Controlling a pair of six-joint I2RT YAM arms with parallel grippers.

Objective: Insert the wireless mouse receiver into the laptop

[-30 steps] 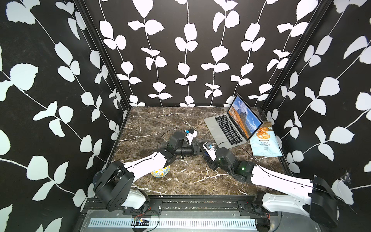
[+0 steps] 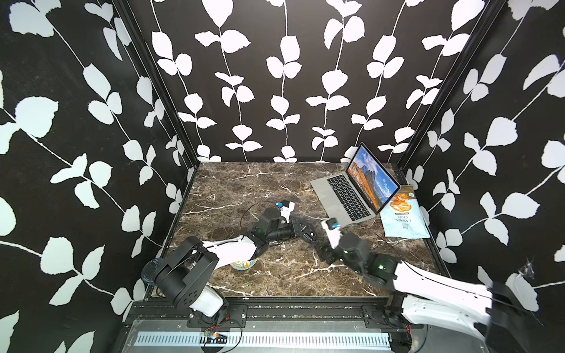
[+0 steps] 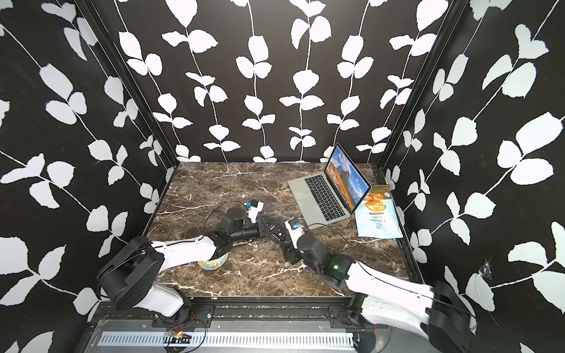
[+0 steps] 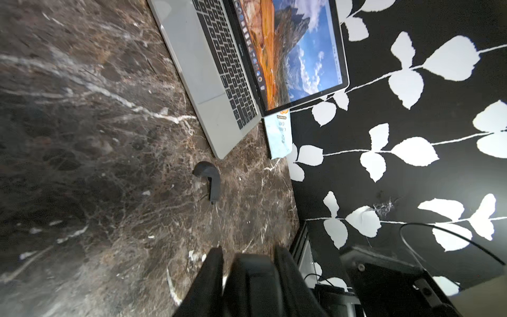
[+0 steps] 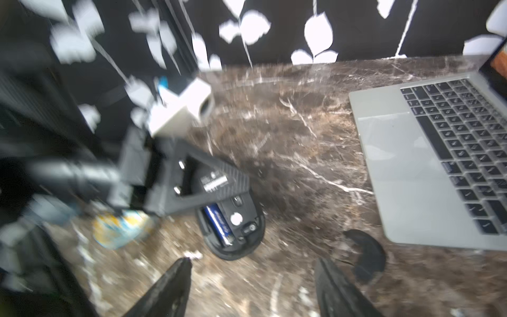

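Note:
My left gripper is shut on a black mouse (image 5: 232, 245), held with its underside showing. The mouse's battery bay is uncovered, with a blue battery (image 5: 218, 224) inside. I cannot make out the receiver for certain among the small parts there. Facing the mouse, my right gripper has its fingers apart with nothing between them. The grey laptop (image 2: 330, 197) stands unfolded at the right rear, its screen lit. Between the fingers in the left wrist view, the mouse (image 4: 256, 280) is a dark blur.
A curved black cover (image 5: 371, 257) lies loose on the marble table near the laptop's front corner. Beside the laptop is a chips bag (image 2: 405, 217). A patterned bowl (image 3: 213, 262) sits under the left arm. The rear left of the table is clear.
My right gripper has drawn back from the mouse, toward the right and front. My left gripper has shifted slightly to the front with the mouse.

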